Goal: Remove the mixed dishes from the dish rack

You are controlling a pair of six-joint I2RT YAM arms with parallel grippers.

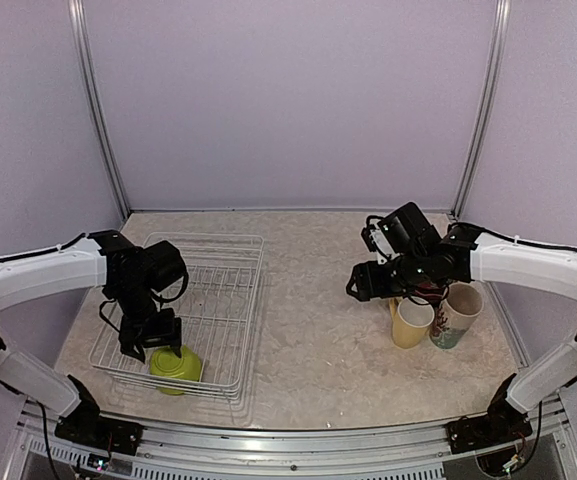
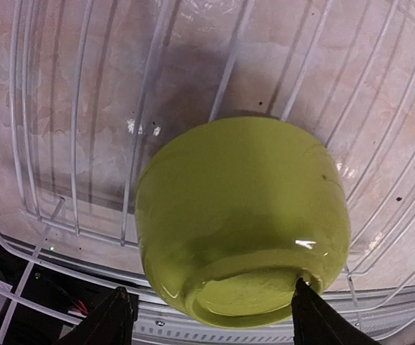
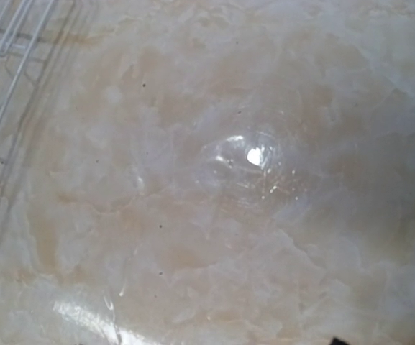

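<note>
A green bowl (image 1: 180, 366) leans on its side in the front part of the white wire dish rack (image 1: 238, 330), with its base toward the front edge. It fills the middle of the left wrist view, where the bowl (image 2: 243, 208) shows its outer wall and foot ring. Over the rack, just behind and left of the bowl, my left gripper (image 1: 150, 350) stands open; its fingers (image 2: 110, 320) are spread wide at the bottom of its wrist view, nothing held. My right gripper (image 1: 356, 290) hangs over the table, left of the mugs, holding nothing visible.
At the right stand a yellow mug (image 1: 410, 325) and a patterned cup (image 1: 456, 316), with something reddish partly hidden behind them under the right arm. Bare tabletop (image 1: 313, 330) lies between rack and mugs. The rack otherwise looks empty.
</note>
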